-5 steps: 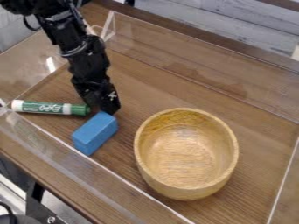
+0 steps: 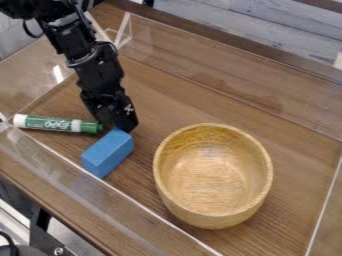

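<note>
The black robot arm reaches down from the upper left to my gripper (image 2: 107,114), which is open low over the wooden table, just behind a blue block (image 2: 107,153) and to the right of a green marker-like stick (image 2: 56,123) with a white end. Whether anything small lies between the fingers is too dark to tell.
A large tan oval bowl (image 2: 213,175) fills the lower right. The wooden table (image 2: 241,90) is clear behind and right of the bowl. Raised white edges run along the left and back.
My gripper and arm have shifted very slightly. The objects look to be in the same places.
</note>
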